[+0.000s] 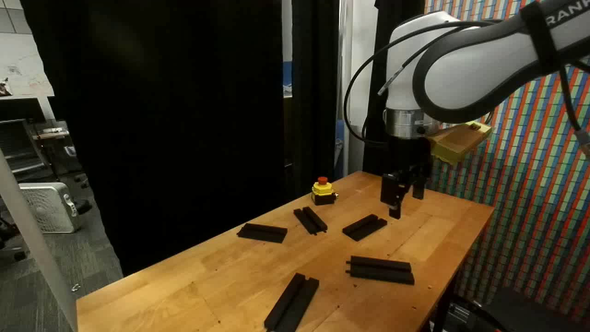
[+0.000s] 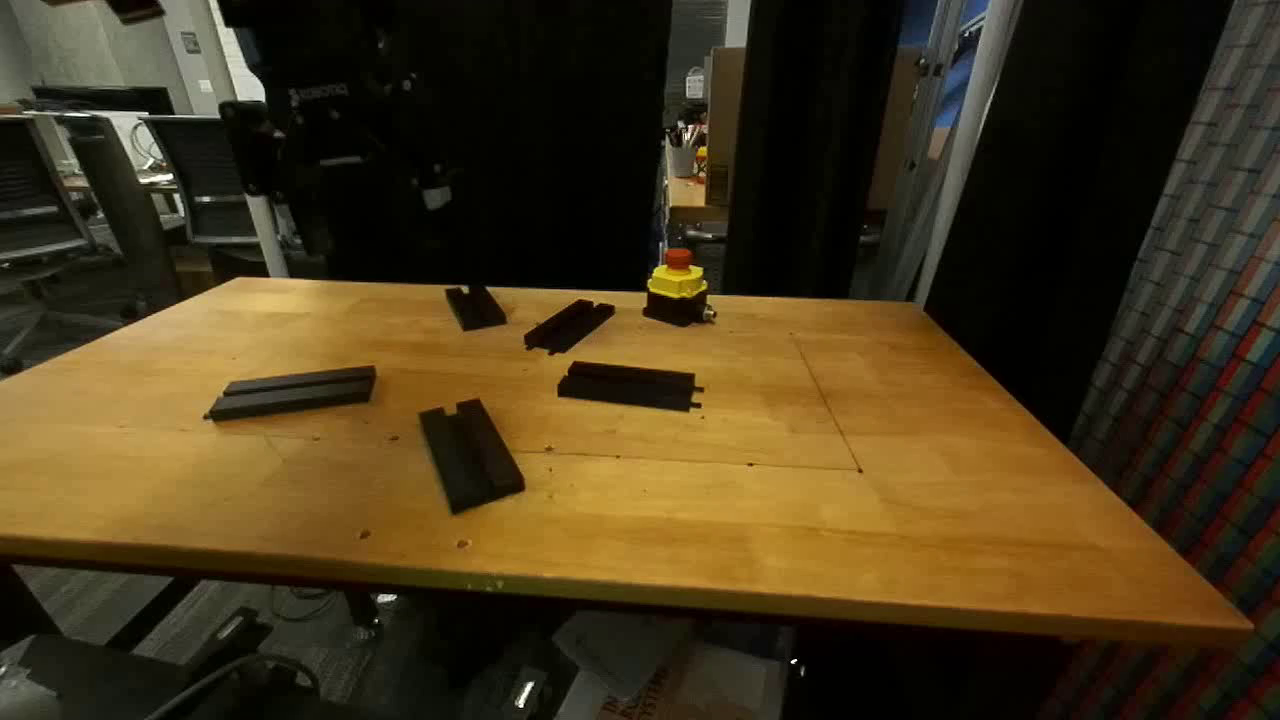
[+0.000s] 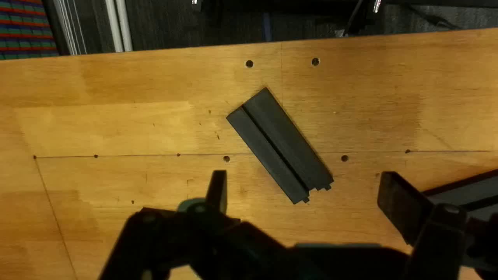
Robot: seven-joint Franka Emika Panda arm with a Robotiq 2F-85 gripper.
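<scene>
Several black rectangular track-like pieces, each with a groove along its length, lie flat and apart on the wooden table. In exterior view 1 they include a front piece (image 1: 292, 303), a right piece (image 1: 381, 270) and a left piece (image 1: 262, 233). My gripper (image 1: 406, 202) is above the table's right part, its fingers pointing down and spread. From the wrist, one grooved piece (image 3: 275, 140) lies diagonally beyond the open gripper, with small tabs at its near end. No object shows between the fingers. Against the dark curtain in exterior view 2, the fingertips are hard to make out.
A yellow and black emergency stop box with a red button (image 2: 678, 276) stands near the table's back edge. Bare wood (image 2: 960, 480) stretches across the right side in exterior view 2. Black curtains (image 1: 182, 110) hang behind the table.
</scene>
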